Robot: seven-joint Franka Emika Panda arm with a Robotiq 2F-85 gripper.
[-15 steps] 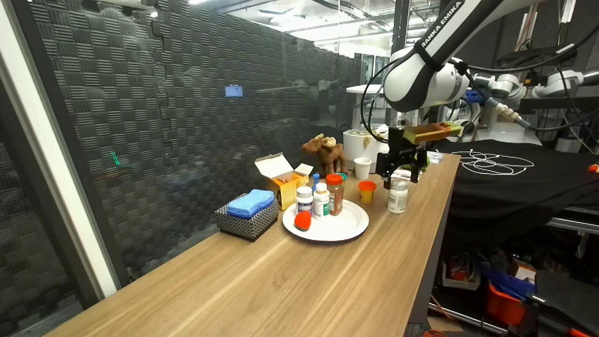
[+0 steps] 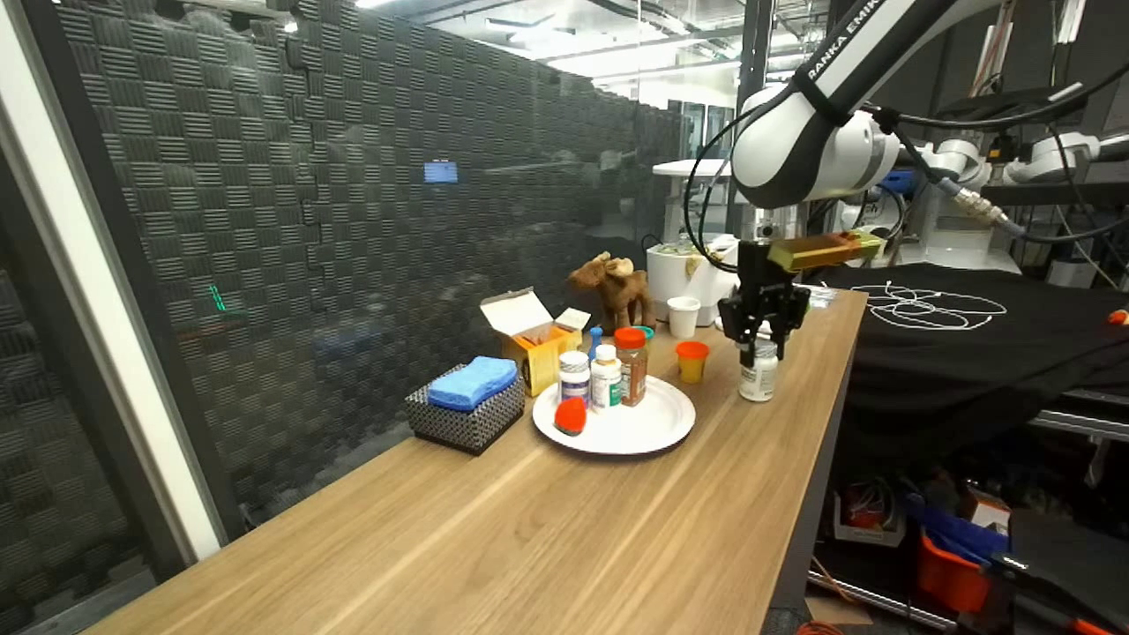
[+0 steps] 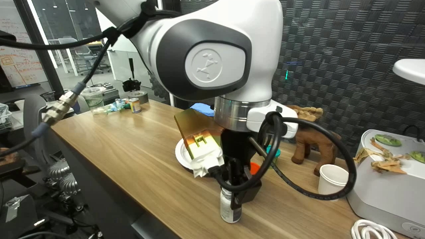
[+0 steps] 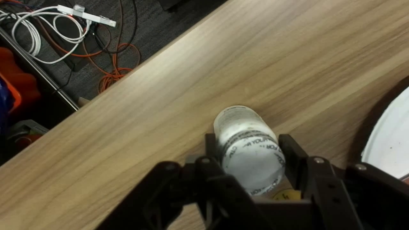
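Note:
A white pill bottle (image 2: 758, 377) stands near the right edge of the table, with my gripper (image 2: 764, 349) shut on its upper part from above. Seen from the wrist, the bottle's printed cap (image 4: 253, 164) sits between the two black fingers. In exterior view 2 its lower body (image 3: 230, 209) shows under the gripper, upright and apparently on the wood. A white plate (image 2: 635, 432) to the left carries two more white bottles (image 2: 606, 379), a red-lidded jar (image 2: 631, 365) and a red item (image 2: 571, 416).
Between plate and gripper stands a small yellow tub with an orange lid (image 2: 692, 361). Behind are a paper cup (image 2: 684, 317), a plush moose (image 2: 616, 290) and an open yellow box (image 2: 540, 354). A blue cloth (image 2: 473, 382) lies on a black basket. The near table is bare.
My gripper has come down a little and shifted right, and its fingers have closed around the bottle. The bottle stands slightly farther right than before.

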